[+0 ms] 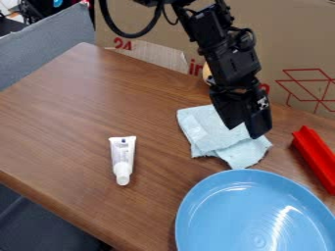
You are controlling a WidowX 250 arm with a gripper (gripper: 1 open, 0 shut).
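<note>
My black gripper (245, 120) hangs over the light-blue folded cloth (206, 132), covering its right part; its fingers are dark and hard to make out, and I see nothing clearly held between them. A white tube (123, 159) lies on the wooden table (72, 113) at left of centre. A blue plate (252, 224) sits at the front right. A red object (315, 158) lies at the right edge. A yellow round thing behind the arm is mostly hidden.
A cardboard panel (300, 78) stands along the back. The left half of the table is bare except for the white tube, with its edge dropping away at the lower left. A grey surface (39, 49) borders the table at upper left.
</note>
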